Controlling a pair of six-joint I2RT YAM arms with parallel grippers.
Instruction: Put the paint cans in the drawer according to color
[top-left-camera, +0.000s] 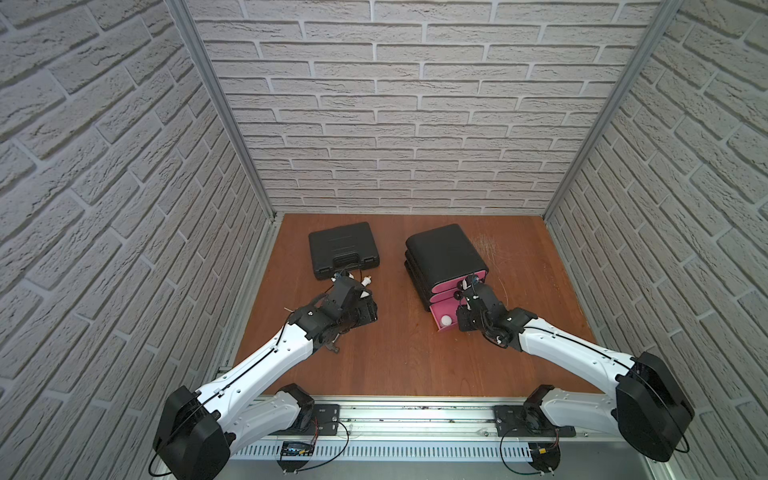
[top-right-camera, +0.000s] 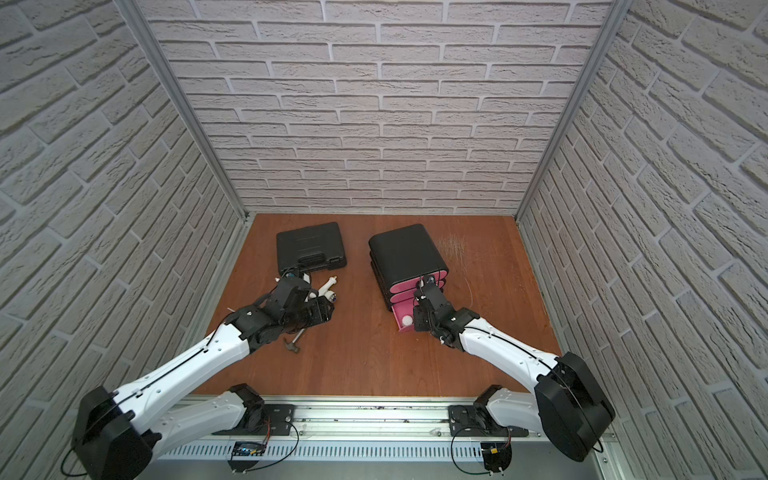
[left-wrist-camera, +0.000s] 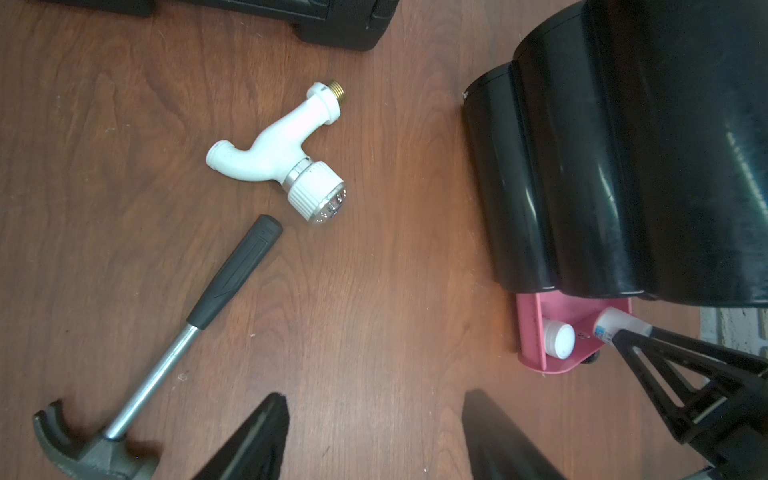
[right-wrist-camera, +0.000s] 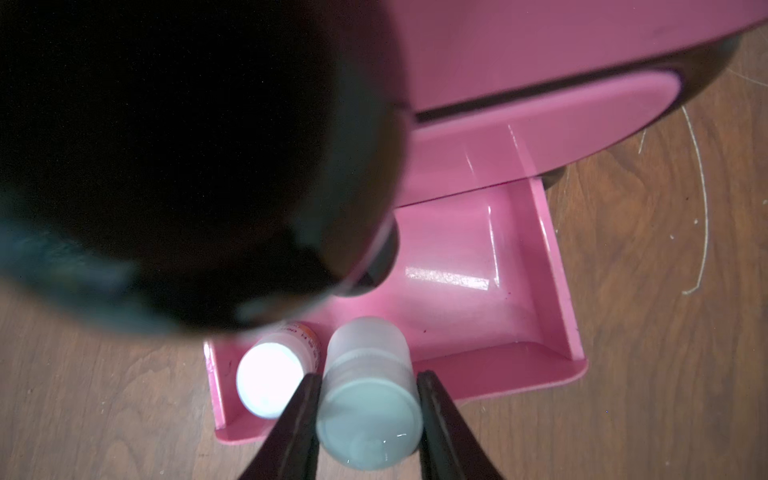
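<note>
In the right wrist view, my right gripper is shut on a paint can with a pale cap (right-wrist-camera: 369, 424), held over the front of the open pink drawer (right-wrist-camera: 472, 280). Beside it, a white-capped paint can (right-wrist-camera: 270, 379) stands in the drawer's left front corner. From the left wrist view, the held can (left-wrist-camera: 622, 323) looks tilted and low at the drawer, but whether it touches the bottom I cannot tell. My left gripper hangs open over bare table, nothing between its fingers.
The black drawer unit (left-wrist-camera: 640, 144) rises behind the open drawer. A white tap (left-wrist-camera: 276, 152), a hammer (left-wrist-camera: 232, 276) and a black case (top-left-camera: 344, 248) lie on the left. Table between them and the drawer is clear.
</note>
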